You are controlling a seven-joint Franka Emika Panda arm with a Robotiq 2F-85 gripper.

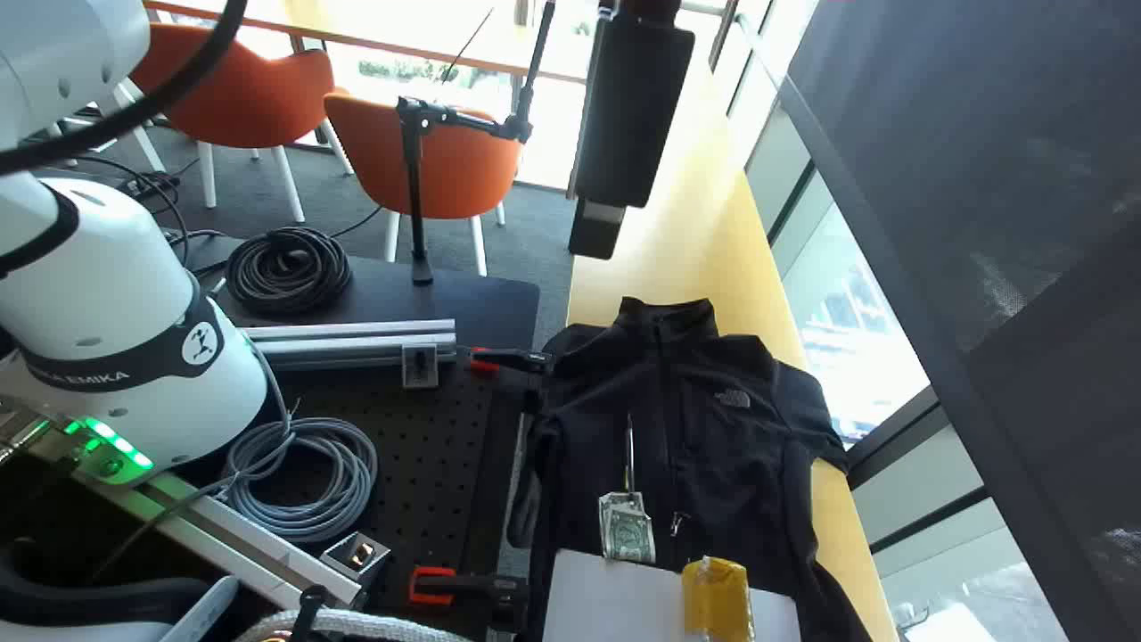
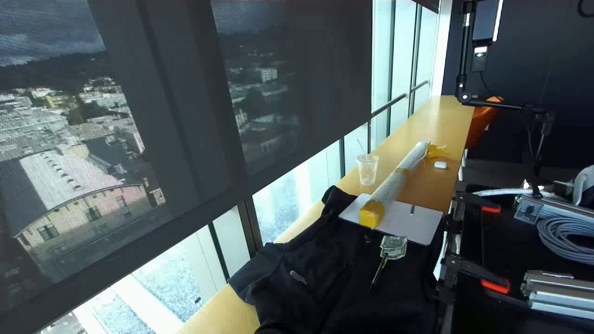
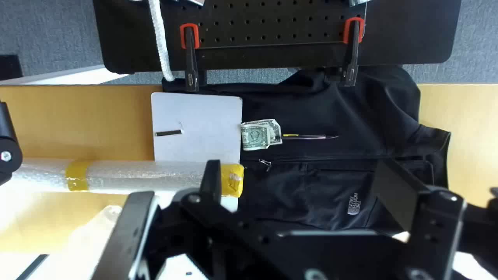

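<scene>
My gripper stands open in the wrist view, its fingers (image 3: 213, 179) wide apart with nothing between them. It hangs high above a black jacket (image 1: 706, 449) spread on the wooden ledge. A crumpled dollar bill (image 3: 255, 135) lies on the jacket, touching or close to a white board (image 3: 198, 121). Over the bill's other end lies a thin pointed tool (image 3: 310, 137) with a metal shaft. A bubble-wrapped roll (image 3: 126, 175) with yellow tape rests across the board. In the second exterior view the bill (image 2: 393, 247) and tool (image 2: 378, 273) show clearly, without the gripper's fingers.
A clear cup (image 2: 367, 170) and a small white case (image 2: 440, 164) stand farther along the ledge. Red-and-black clamps (image 3: 191, 51) line the black pegboard table (image 3: 275, 23). Windows and a dark blind (image 2: 312, 83) border the other side. Bare ledge (image 3: 436, 105) shows beyond the jacket.
</scene>
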